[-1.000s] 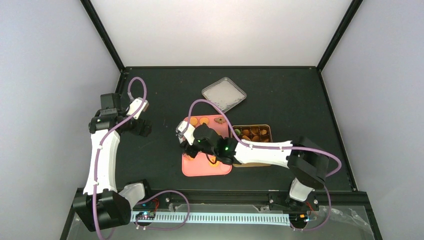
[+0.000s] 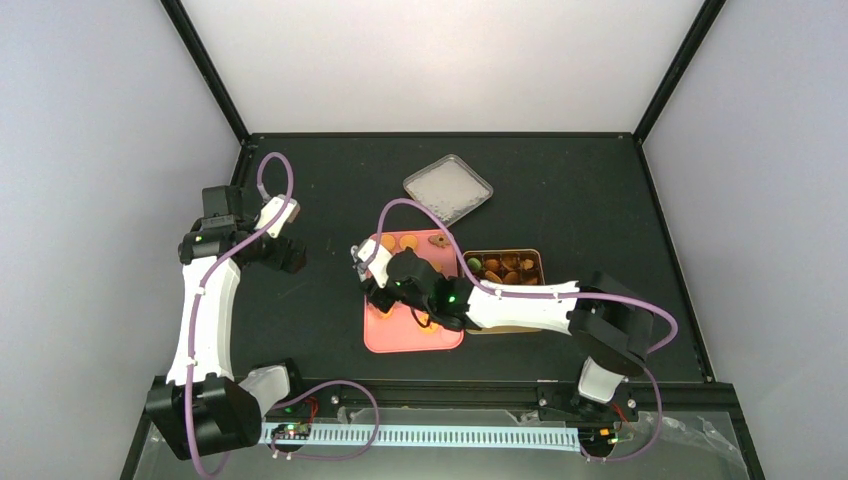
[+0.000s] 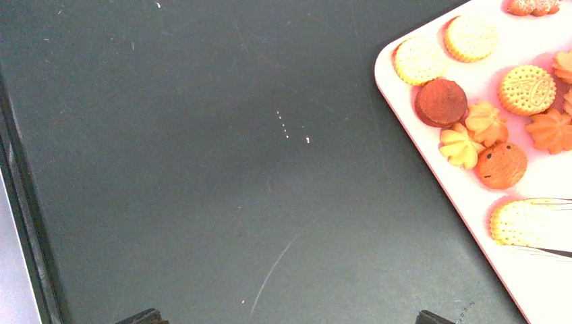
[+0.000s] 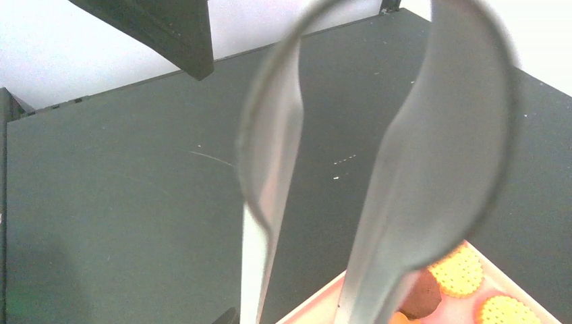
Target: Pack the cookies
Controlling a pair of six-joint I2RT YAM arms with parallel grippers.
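Note:
Assorted cookies lie on a pink tray (image 2: 410,338); in the left wrist view round yellow cookies and (image 3: 528,90) a dark brown cookie (image 3: 516,223) show near its edge. Over the tray's left side is my right gripper (image 2: 372,290), open. Long, pale tongs (image 4: 418,169) fill the middle of the right wrist view, their bend close to the camera and blades pointing at the tray; their tips and the grip on them are hidden. My left gripper (image 2: 288,256) hangs open and empty over bare table left of the tray.
A gold-rimmed box (image 2: 505,254) with several cookies stands right of the tray, partly under my right arm. Behind them is a clear lid or shallow container (image 2: 462,192). The table's left and right areas are bare.
My right gripper has shifted only slightly over the tray. My left arm has stayed in place.

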